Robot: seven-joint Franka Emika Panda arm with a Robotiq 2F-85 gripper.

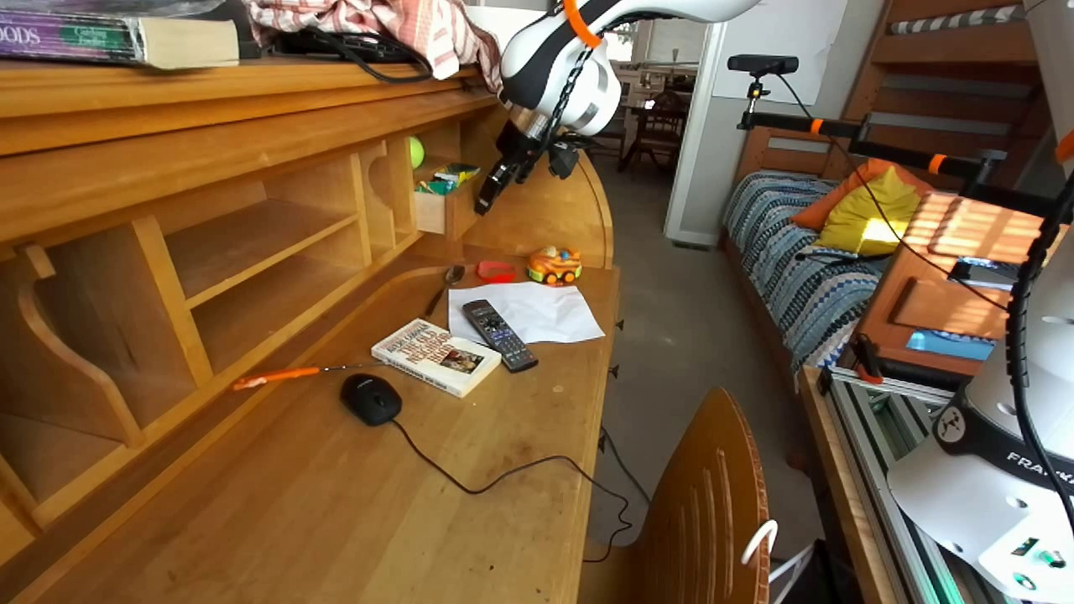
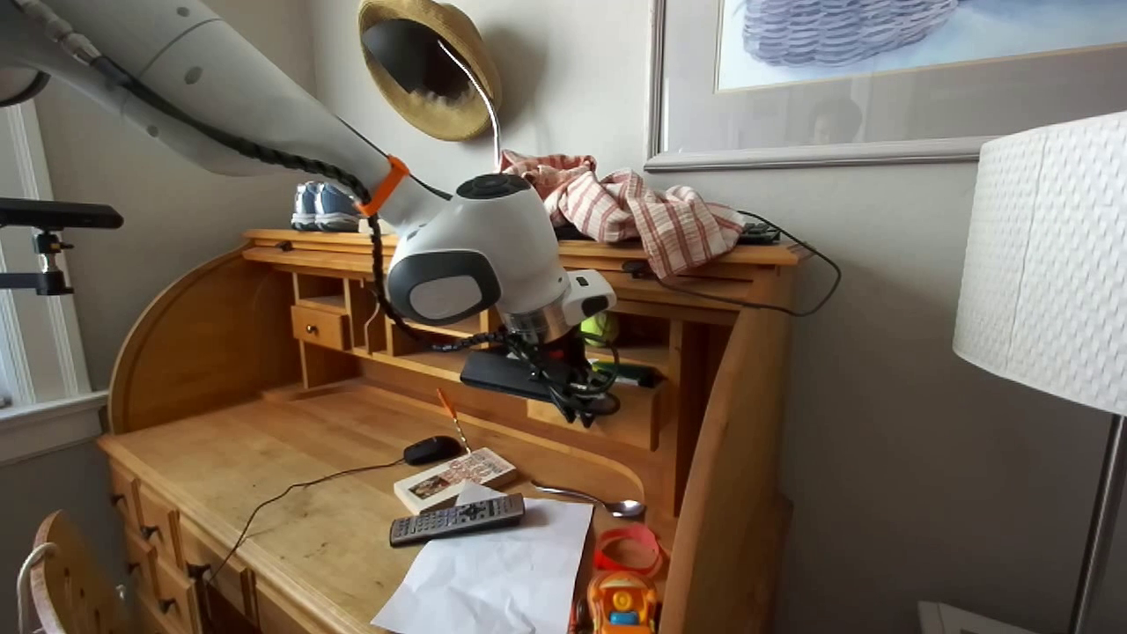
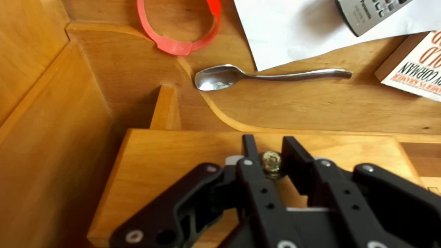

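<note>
A small wooden drawer in the desk's far-end cubbies stands partly pulled out, with colourful packets showing above its side. In the wrist view, its brass knob sits between the two black fingers of my gripper, which is shut on it. The wooden drawer front lies below the fingers in that view. From the other side, my gripper is at the front of the drawer, its fingertips partly hidden among cables.
Below on the desktop lie a spoon, a red ring-shaped item, white paper, a remote and a book. An orange toy car stands near the right end panel. The near desktop is mostly clear.
</note>
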